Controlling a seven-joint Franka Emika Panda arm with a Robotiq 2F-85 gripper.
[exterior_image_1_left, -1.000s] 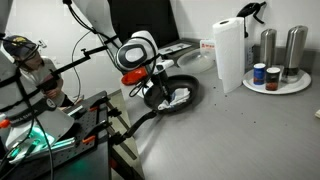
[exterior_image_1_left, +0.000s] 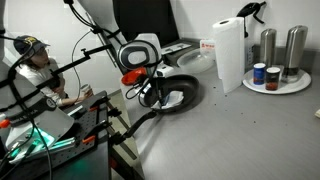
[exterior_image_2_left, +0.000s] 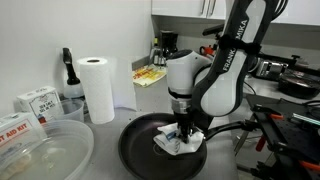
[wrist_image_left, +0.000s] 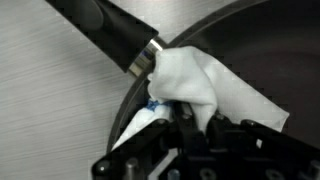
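Note:
A black frying pan (exterior_image_1_left: 198, 92) sits on the grey counter, its handle (wrist_image_left: 118, 35) reaching past the rim in the wrist view. Inside it is a crumpled white cloth or paper towel (exterior_image_2_left: 170, 143) with a bit of blue on it. My gripper points down into the pan near the handle side, shut on a bunched part of the white cloth. The rest of the cloth (wrist_image_left: 245, 105) spreads over the pan's floor. The fingertips are largely hidden by its folds.
A paper towel roll (exterior_image_1_left: 229, 55) stands behind the pan. A clear plastic bowl (exterior_image_2_left: 45, 150) lies beside it. Shakers and spice jars (exterior_image_1_left: 259, 74) share a white plate (exterior_image_1_left: 275, 87). The counter's front right (exterior_image_1_left: 240, 140) is clear.
My gripper has shifted slightly left within the pan, toward the handle side, and the white cloth has moved with it. The pan appears to stay in place.

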